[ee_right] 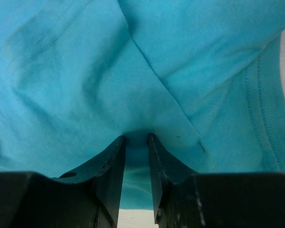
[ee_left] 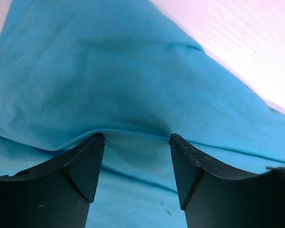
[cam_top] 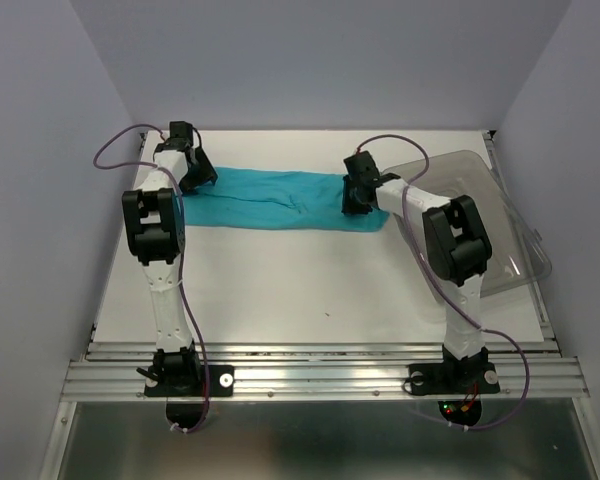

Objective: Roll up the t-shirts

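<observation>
A turquoise t-shirt (cam_top: 270, 200) lies spread as a long folded strip across the back of the table, with a fold line along its length. Over its left end is my left gripper, part open. In the left wrist view a ridge of the cloth's folded edge runs between its fingertips. At the shirt's right end my right gripper stands part open with a narrow gap, its tips at the cloth (ee_right: 99, 109); whether any fabric is pinched there cannot be made out. A stitched hem (ee_right: 263, 114) shows right of it.
A clear plastic bin (cam_top: 510, 215) stands on the right of the table, close beside the right arm. The white table (cam_top: 280, 290) is bare in front of the shirt, and a narrow strip is free behind it.
</observation>
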